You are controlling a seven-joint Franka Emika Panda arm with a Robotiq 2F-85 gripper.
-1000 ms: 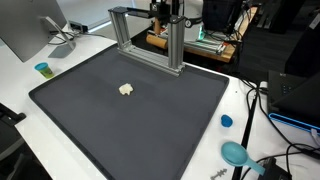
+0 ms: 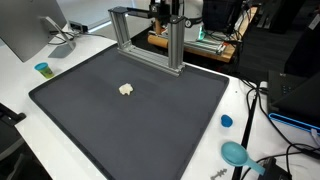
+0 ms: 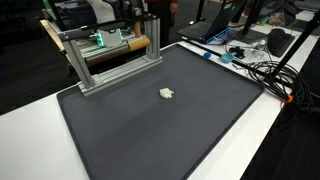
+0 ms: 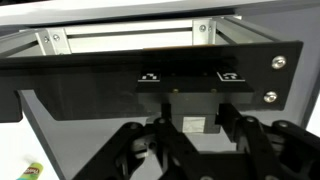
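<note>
In the wrist view my gripper is closed in at the black crossbar [image 4: 90,85], shut on a small grey piece [image 4: 195,103] that shows between its dark fingers. What that piece belongs to is mostly hidden. The crossbar is part of a metal rack [image 3: 110,75] at the board's back edge. An orange cylinder [image 3: 138,43] shows at the rack's upper part, with another orange part [image 2: 158,41] visible there in exterior view 1. A small cream-coloured piece [image 2: 125,89] lies alone on the dark board [image 2: 130,130].
A green-and-blue cup [image 2: 44,70] stands left of the board. At the right are a blue lid-like disc [image 2: 227,121] and a turquoise ladle-shaped item [image 2: 238,155]. Cables [image 3: 270,75] run beyond the board. Most of the board is bare.
Near the rack's top, the orange part sits where it was a second ago. The cream piece and the board have not moved.
</note>
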